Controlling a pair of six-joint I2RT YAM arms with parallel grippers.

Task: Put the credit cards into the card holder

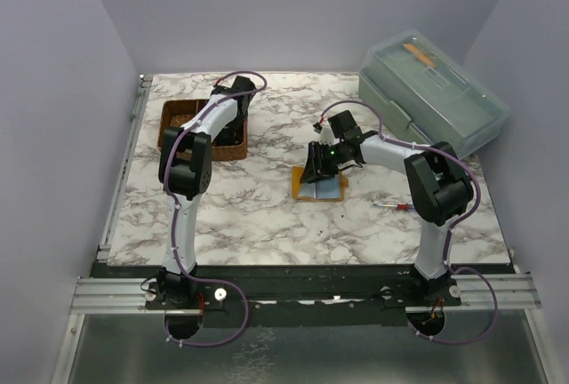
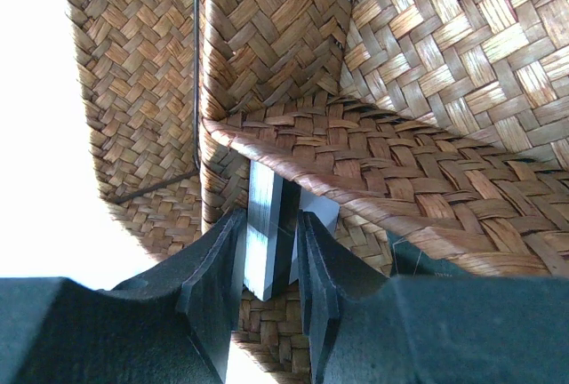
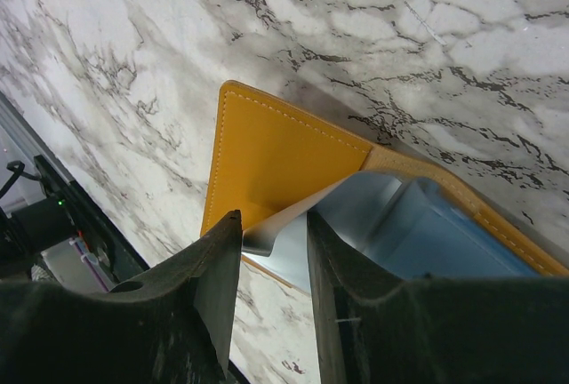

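Observation:
My left gripper reaches down into a compartment of the woven basket (image 1: 233, 154), its fingers apart. Between and beyond them stand a silver-and-black card (image 2: 263, 228) and a paler card (image 2: 322, 209) behind it, partly covered by the woven divider. Over at the card holder (image 3: 276, 144), an orange-brown folder lying open with clear sleeves, is my right gripper. A raised flap of clear plastic sleeve (image 3: 289, 217) comes between its parted fingers, with the flap's edge against the left one. Whether the flap is gripped firmly does not show.
A dark object (image 2: 418, 260) sits in the same basket compartment as the cards. At the back right stands a lidded plastic box (image 1: 436, 91), and a red-and-white pen-like item (image 1: 396, 206) lies right of the holder. Marble surface between basket and holder is clear.

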